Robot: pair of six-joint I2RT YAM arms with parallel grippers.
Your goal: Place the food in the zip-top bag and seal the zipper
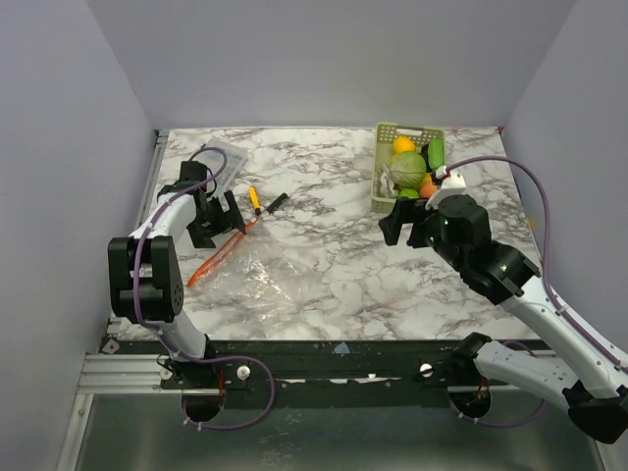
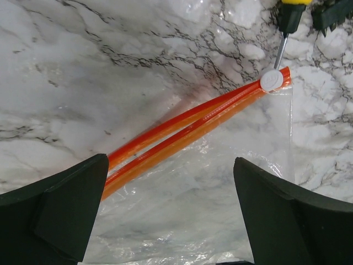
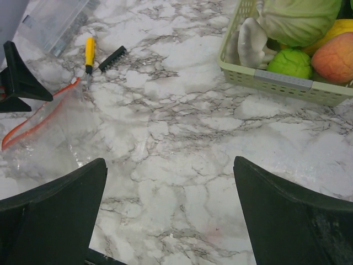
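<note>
A clear zip top bag with an orange zipper and white slider lies flat at the left of the table. My left gripper hangs open over the zipper's upper-left side, its fingers empty. My right gripper is open and empty above the table, just below the green basket. The basket holds food, including a cabbage, a green round item and an orange-pink item.
A clear plastic case lies at the back left, near a yellow-handled screwdriver and a black tool beside the bag. The table's middle and right front are clear.
</note>
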